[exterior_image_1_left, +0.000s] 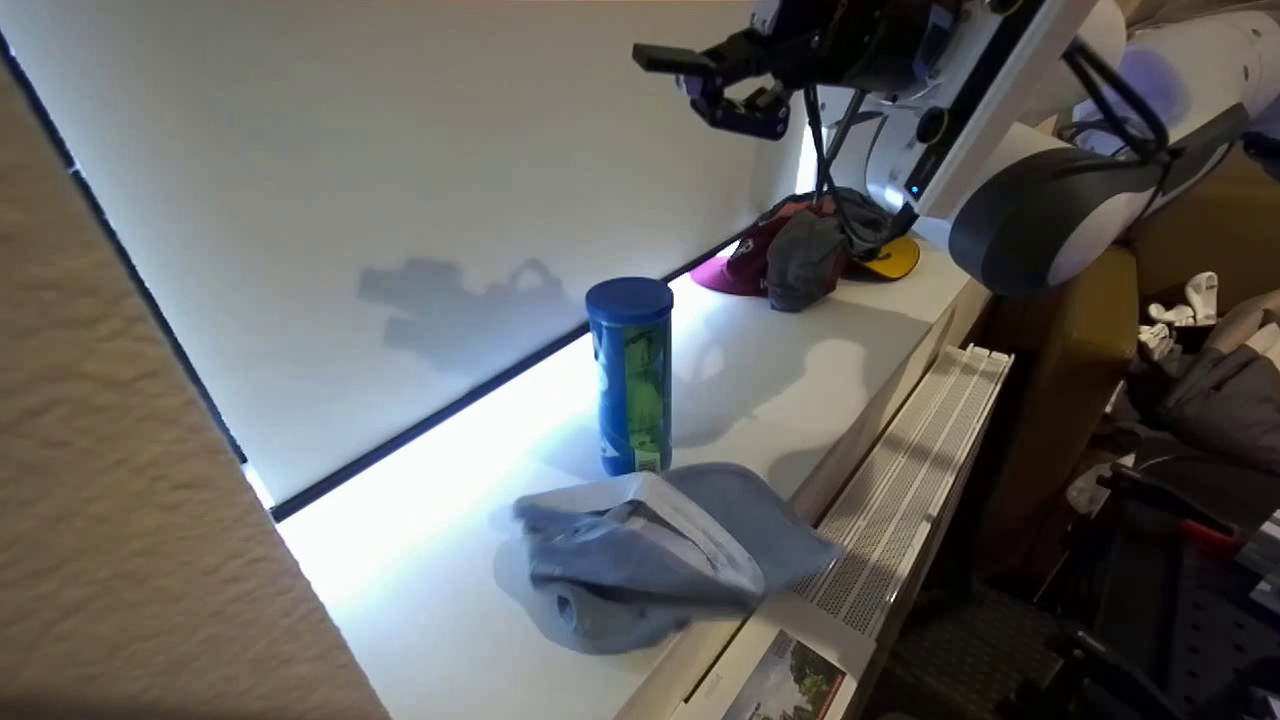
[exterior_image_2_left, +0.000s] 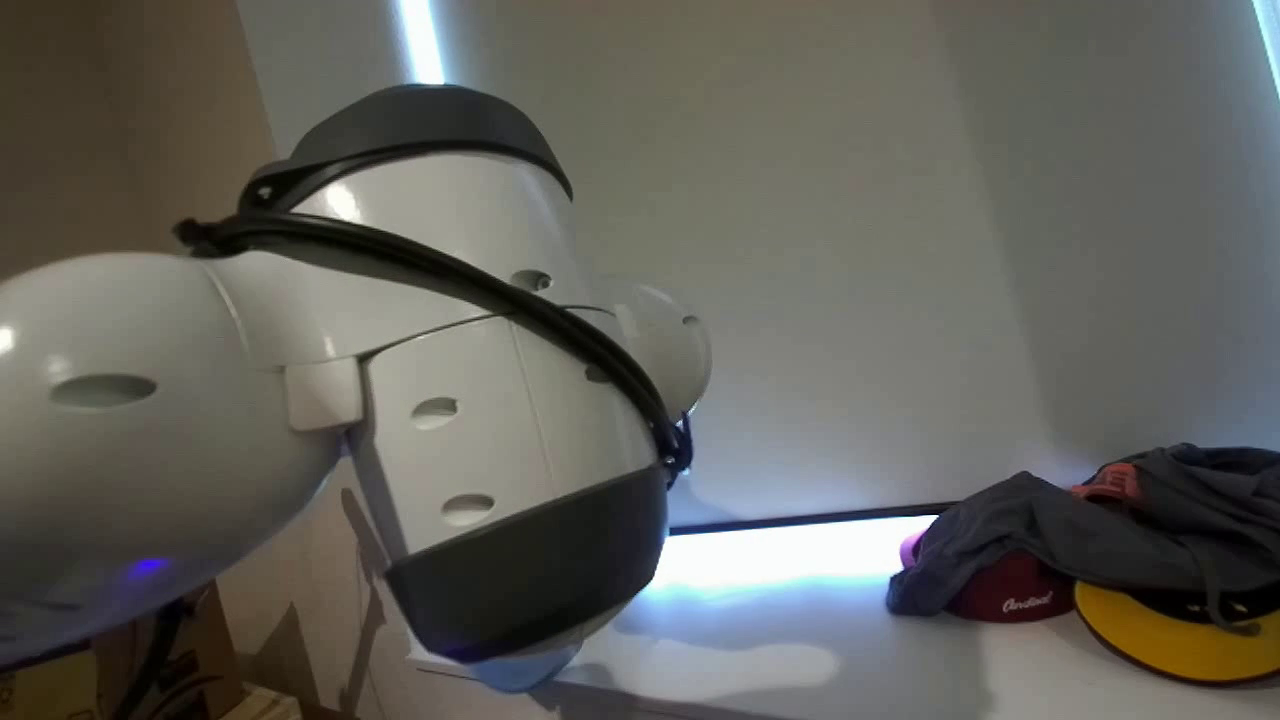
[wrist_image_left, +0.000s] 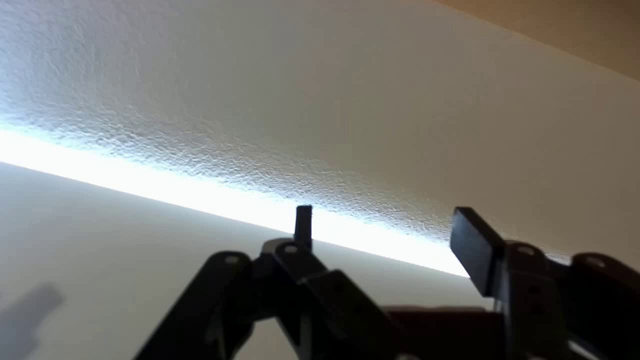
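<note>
A blue-grey cap (exterior_image_1_left: 672, 546) lies crumpled on the white ledge in exterior view 1, its inside partly showing and its brim reaching over the front edge. Just behind it stands a blue can with a green window (exterior_image_1_left: 633, 378), upright and lidded. High above and behind both, my gripper (exterior_image_1_left: 710, 94) is open with nothing between its fingers. The wrist view shows the same gripper with its two fingertips well apart and only the wall and blind beyond. In exterior view 2 the arm hides the gripper, the can and most of the cap.
More caps, maroon, grey and yellow-brimmed (exterior_image_2_left: 1080, 564), sit piled farther along the ledge (exterior_image_1_left: 420, 612). A ridged radiator (exterior_image_1_left: 912, 480) runs below the ledge's front edge. The pale blind (exterior_image_1_left: 300, 144) rises along the back. Ledge left of the can is bare.
</note>
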